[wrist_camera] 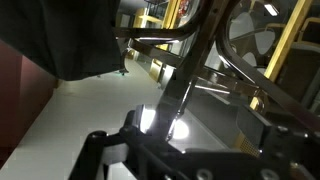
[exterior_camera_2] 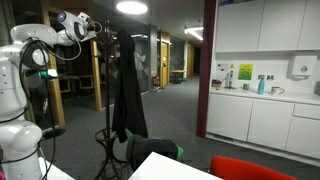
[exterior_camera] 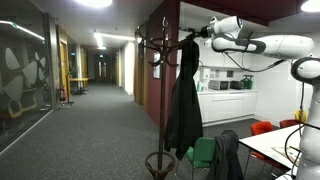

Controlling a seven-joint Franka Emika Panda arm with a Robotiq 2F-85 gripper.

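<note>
A long black coat [exterior_camera: 185,105] hangs from the upper part of a dark coat rack [exterior_camera: 162,85], reaching well down its pole. In the second exterior view the coat [exterior_camera_2: 128,88] hangs to the right of the rack's pole [exterior_camera_2: 109,80]. My gripper is open, its two fingers far apart at the bottom of the wrist view. The rack's curved arms and pole cross that view, while dark cloth [wrist_camera: 72,38] fills its upper left, apart from the fingers. From outside, my gripper is up at the height of the rack's hooks, close beside them.
Green chair [exterior_camera: 203,152] and dark clothing [exterior_camera: 228,155] stand low near the rack. A white table [exterior_camera_2: 165,167] and red chair [exterior_camera_2: 245,170] are in front. White cabinets [exterior_camera_2: 250,118] line the wall. The corridor floor [exterior_camera: 90,120] is clear.
</note>
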